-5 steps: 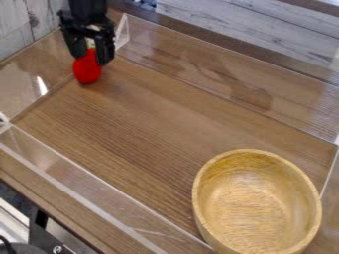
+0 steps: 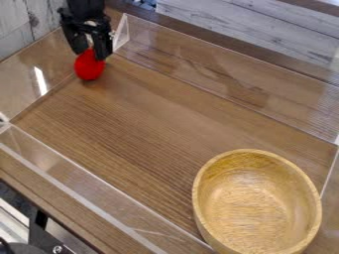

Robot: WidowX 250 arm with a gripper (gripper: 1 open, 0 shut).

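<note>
A red round object [image 2: 90, 67] lies in the upper left of the tray, near its side wall. My dark gripper [image 2: 89, 46] is directly over it at the top left, open, its fingers close around or just above the object's upper part; whether they touch it is unclear. A large yellow bowl [image 2: 256, 203] stands at the bottom right.
The wooden tray floor [image 2: 166, 114] is bare across the middle and right. Raised walls border it at the top right and along the left and lower left.
The gripper has shifted slightly since about a second ago, staying over the red object. The red object has barely moved, if at all.
</note>
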